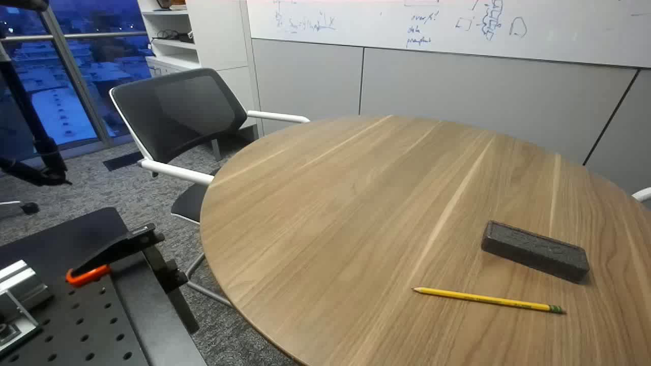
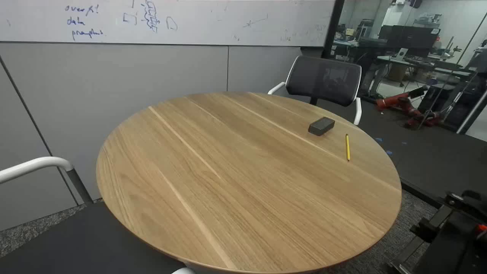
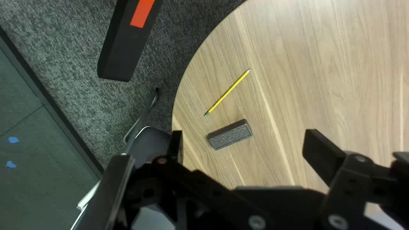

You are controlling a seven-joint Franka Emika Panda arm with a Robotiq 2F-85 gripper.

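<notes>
A dark grey block-shaped eraser (image 1: 535, 250) lies flat on the round wooden table (image 1: 342, 201). Beside it, a short gap away, rests a yellow pencil (image 1: 488, 299) with a green-banded end. Exterior view 2 has the eraser (image 2: 321, 126) and the pencil (image 2: 347, 147) near the table's right side. Seen from above in the wrist view, my gripper is open, its black fingers spread wide to left and right. Between them in the picture appear the eraser (image 3: 230, 134) and, farther up, the pencil (image 3: 228, 92), both down on the tabletop. Nothing is held.
Most of the tabletop is bare. A mesh-backed chair (image 1: 180, 113) stands at the table's edge, another chair (image 2: 324, 80) at its far side. A black bench (image 1: 73, 317) with an orange-handled clamp is close by. Grey panels and a whiteboard (image 1: 464, 27) rise behind.
</notes>
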